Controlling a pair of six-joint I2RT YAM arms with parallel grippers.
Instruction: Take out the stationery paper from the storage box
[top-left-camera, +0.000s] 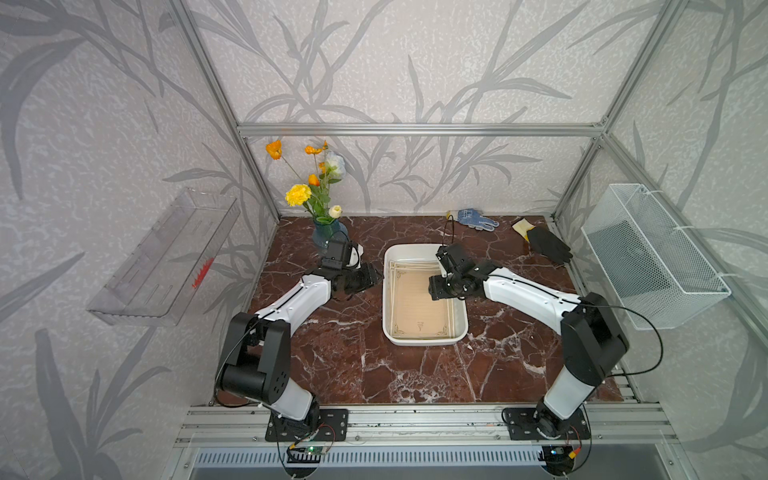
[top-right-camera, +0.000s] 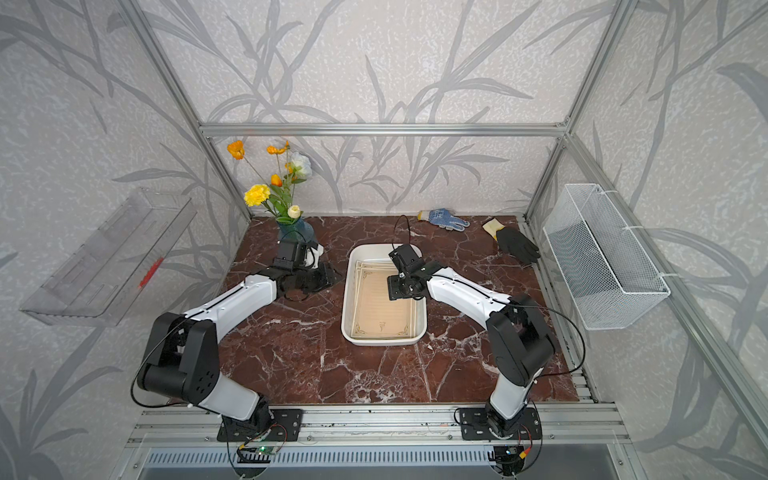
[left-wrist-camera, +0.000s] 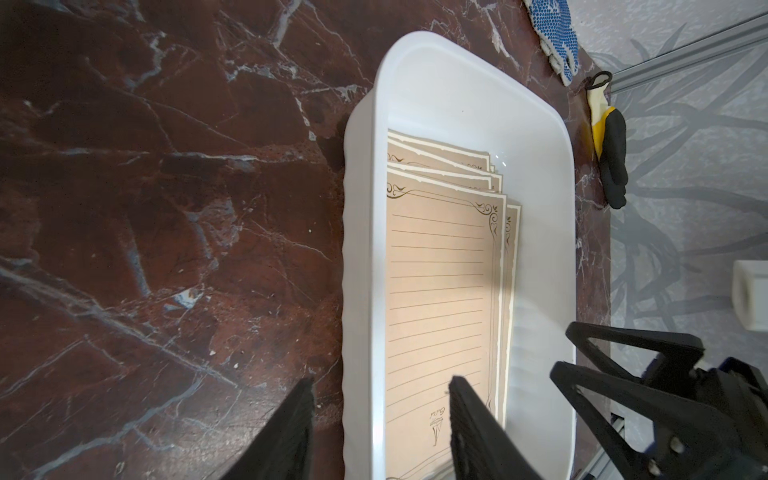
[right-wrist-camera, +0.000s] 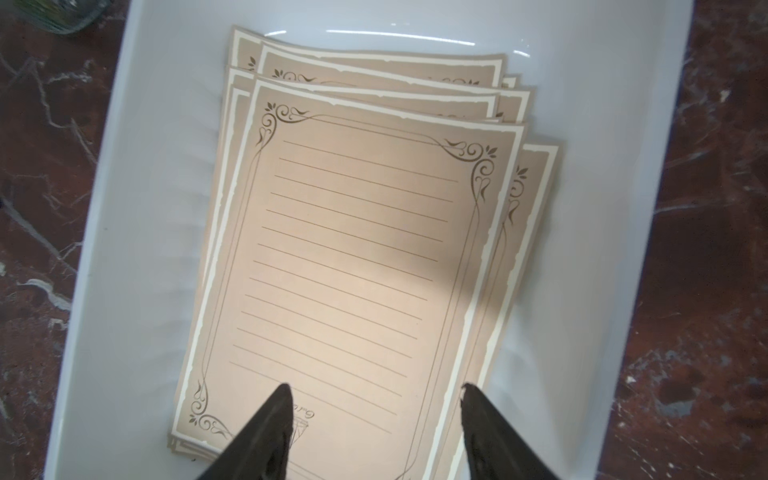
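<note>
A white storage box (top-left-camera: 386, 297) stands mid-table, holding an uneven stack of beige stationery paper (right-wrist-camera: 344, 232) with lined, ornamented sheets lying flat. Above the box's right part hangs my right gripper (top-left-camera: 437, 288); its fingers are apart, and in the right wrist view only the gap shows between them, over the lower end of the paper. My left gripper (top-left-camera: 370, 277) is just left of the box, fingers apart and empty. In the left wrist view the black fingers (left-wrist-camera: 281, 436) straddle the box's left rim from above, touching nothing that I can make out.
A vase (top-left-camera: 326, 232) of flowers stands behind my left gripper. Gloves (top-left-camera: 477, 219) lie at the back, with a dark glove (top-left-camera: 549, 245) at the back right. A clear bin (top-left-camera: 172, 256) hangs left, a white mesh basket (top-left-camera: 652, 252) right. Table front is clear.
</note>
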